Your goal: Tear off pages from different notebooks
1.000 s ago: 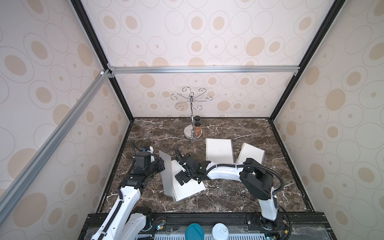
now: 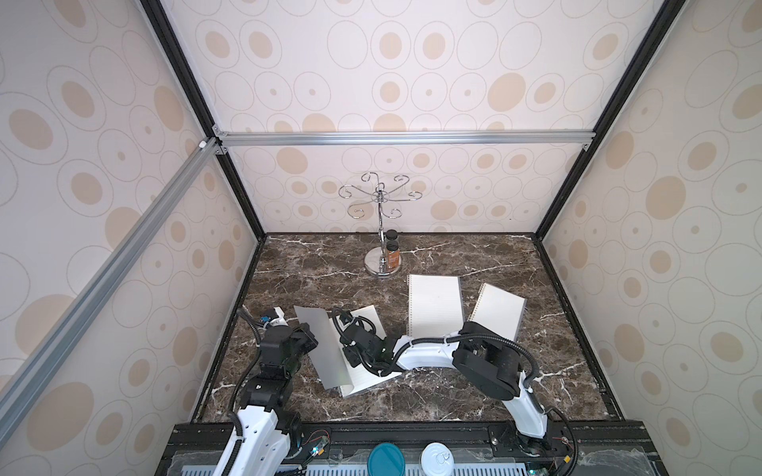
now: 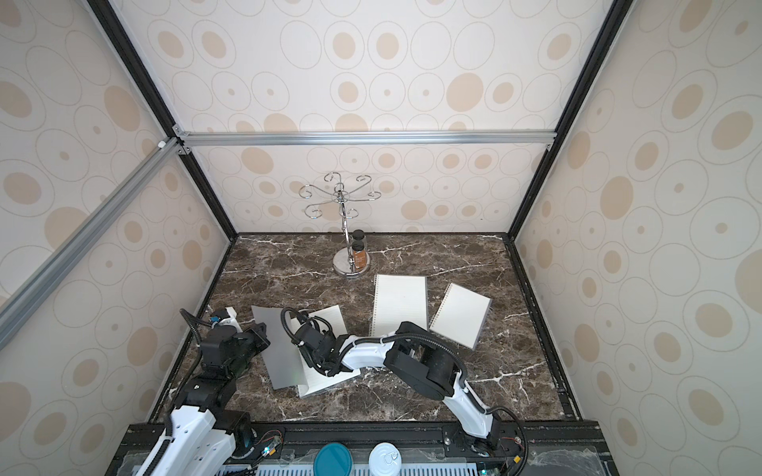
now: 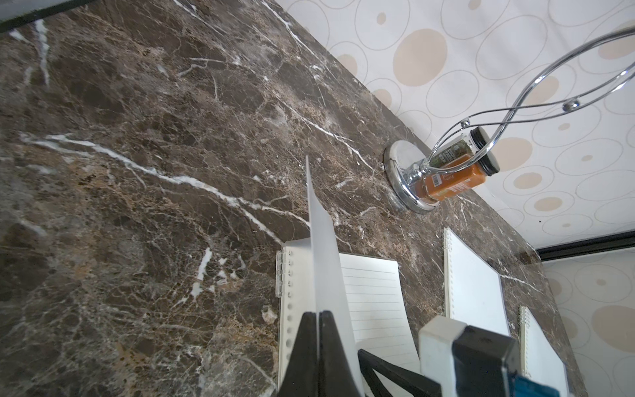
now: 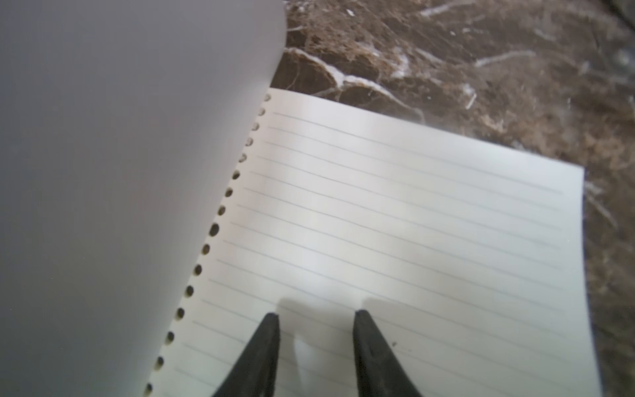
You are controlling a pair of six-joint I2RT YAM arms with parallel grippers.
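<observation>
In the left wrist view my left gripper is shut on a raised sheet (image 4: pixel 324 258), grey in the top views, that stands up from an open spiral notebook (image 4: pixel 377 291). In the right wrist view the lined page (image 5: pixel 397 211) lies under my right gripper, whose fingers are apart with nothing between them. The holed left edge of that page borders the raised grey sheet (image 5: pixel 105 185). Two more open spiral notebooks, one upright (image 2: pixel 435 297) and one angled (image 2: pixel 498 305), lie to the right in the top views.
A chrome stand (image 2: pixel 371 264) with two jars (image 2: pixel 392 255) is at the back centre, against the patterned wall. The marble table (image 2: pixel 309 269) is clear at the back left. The right arm spans the front of the right-hand notebooks.
My left gripper has moved left and toward the front, and the grey sheet leans further left with it. My right gripper has shifted left over the page.
</observation>
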